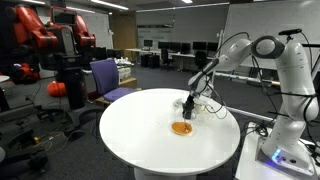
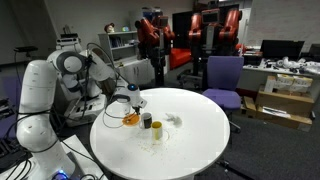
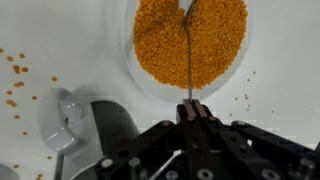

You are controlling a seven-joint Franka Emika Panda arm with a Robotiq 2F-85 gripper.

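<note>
In the wrist view a white plate holds a bed of small orange grains, like lentils. A metal spoon reaches into the grains, its bowl end near the top edge of the view. Its thin handle runs back to my gripper, which is shut on it. From exterior view 1, the gripper is low over the table, just behind the orange-filled plate. Exterior view 2 has the plate partly hidden beside the arm.
A mug with a pale handle stands close to the gripper. Loose grains lie scattered on the table. A grey cup and a yellow cup stand near the plate. Much of the round white table is bare.
</note>
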